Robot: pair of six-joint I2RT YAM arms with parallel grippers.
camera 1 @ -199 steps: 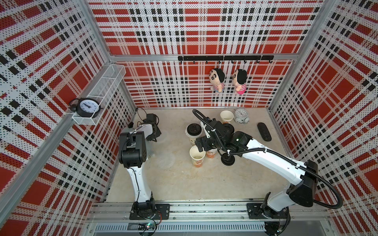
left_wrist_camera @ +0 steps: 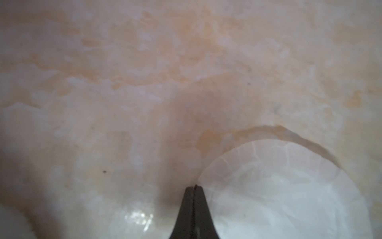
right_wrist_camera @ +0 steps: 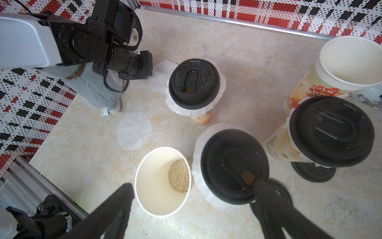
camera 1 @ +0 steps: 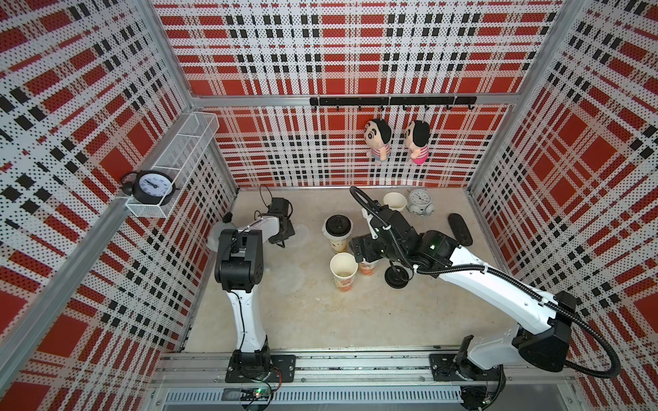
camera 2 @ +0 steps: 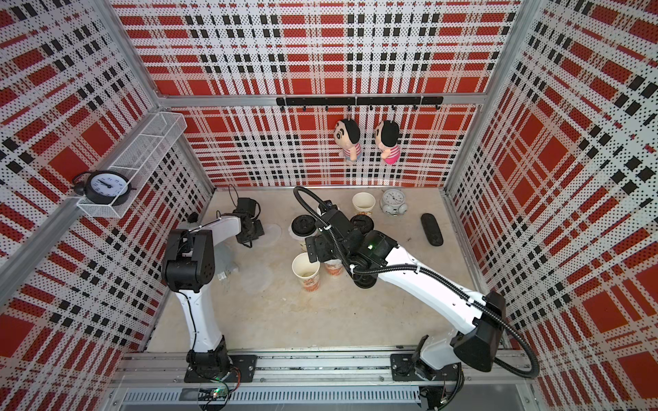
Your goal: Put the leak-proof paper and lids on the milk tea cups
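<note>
Two round white leak proof papers lie on the table: a near paper (right_wrist_camera: 134, 130) and a far paper (right_wrist_camera: 162, 74). My left gripper is shut, its tips at the edge of a paper (left_wrist_camera: 286, 195); no paper shows clearly between them. An uncovered cup (right_wrist_camera: 163, 181) with grainy stuff inside stands at the front. Beside it are a lidded cup (right_wrist_camera: 234, 166) and, farther back, another lidded cup (right_wrist_camera: 194, 83), both with paper rims spreading under their black lids. My right gripper hovers over the front cups, open and empty.
At the right stand a third lidded cup (right_wrist_camera: 330, 131) and an uncovered cup (right_wrist_camera: 350, 59). Loose black lids (right_wrist_camera: 314, 171) lie near them. A grey plush (right_wrist_camera: 95, 89) sits by the left arm. A dark case (camera 1: 460, 229) lies far right. The table's front is otherwise clear.
My right arm has drifted a little to the right. The cups have stayed put.
</note>
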